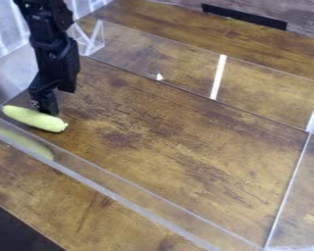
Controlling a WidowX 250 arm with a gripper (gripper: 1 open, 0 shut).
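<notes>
A long pale yellow-green object (35, 119), like a corn cob or squash, lies at the left of the wooden floor of a clear-walled enclosure, close to the near wall, which shows its reflection. My black gripper (44, 101) points down from the upper left, just above and behind that object's right half. Its fingers are open; whether they touch the object I cannot tell.
Clear plastic walls (271, 98) surround the wooden floor (186, 147), which is bare across the middle and right. A white strip and a small white mark show on the back wall. A white rack stands at the top left.
</notes>
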